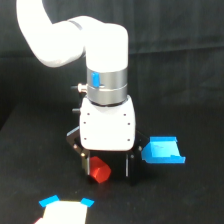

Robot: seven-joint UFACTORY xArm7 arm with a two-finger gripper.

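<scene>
A small red block [100, 170] rests on the dark table, a little left of the middle of the view. My gripper [107, 167] is low over it and open. The block appears between the two dark fingers, nearer the left one, with a gap on the right. Whether either finger touches the block I cannot tell. The upper part of the block is close under the white hand.
To the right on the table is a light blue patch [162, 150] with darker blue edges. A white patch [65, 213] with blue corners lies at the bottom left, with a bit of red by it. The front right of the table is clear.
</scene>
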